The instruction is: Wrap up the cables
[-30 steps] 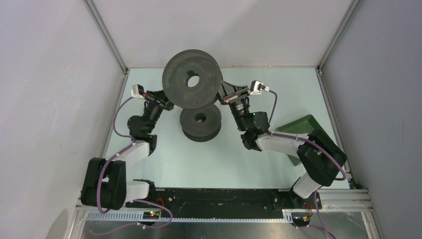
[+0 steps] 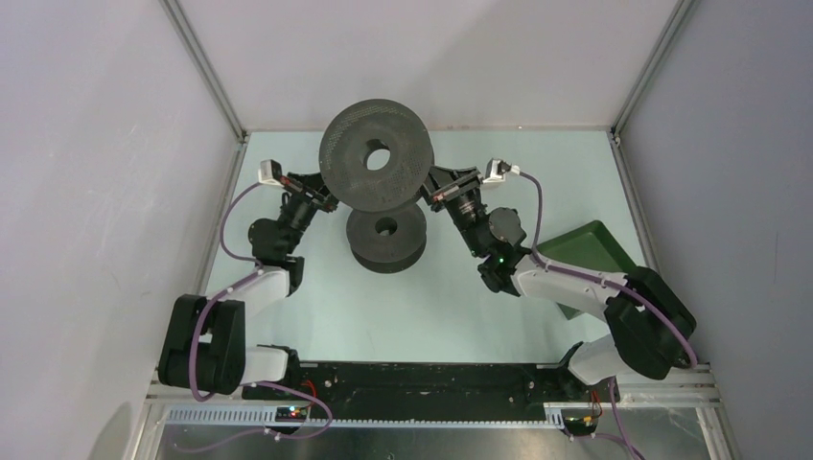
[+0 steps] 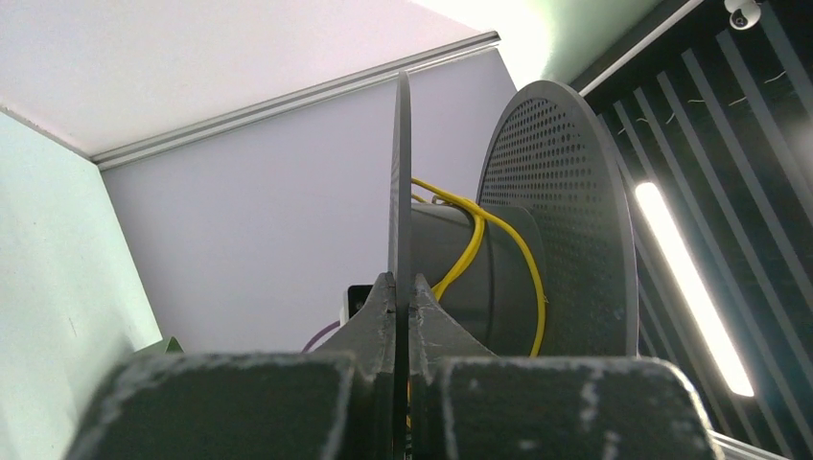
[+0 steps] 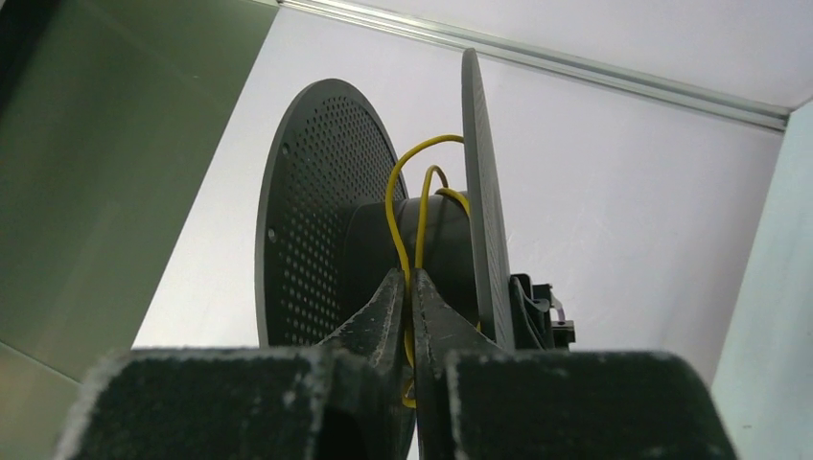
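Observation:
A dark grey spool (image 2: 347,153) with round perforated flanges is raised in the top view, tilted toward the camera. In the left wrist view its near flange (image 3: 401,172) runs edge-on between the fingertips of my left gripper, which is shut on it. A yellow cable (image 3: 527,259) loops around the spool's core. From the other side, my right gripper reaches between the two flanges. Its fingers stand close together with a strand of yellow cable (image 4: 398,235) running down between them; whether they clamp it cannot be told.
Another dark grey, drum-like round piece (image 2: 387,251) with a centre hole is below the raised spool, partly hidden by it. A green tray (image 2: 590,247) lies at the right, partly behind the right arm. The front middle of the table is clear.
The raised spool has shifted slightly right and toward the front. My right arm's elbow has swung outward to the right and its wrist has shifted slightly. The left arm has barely moved.

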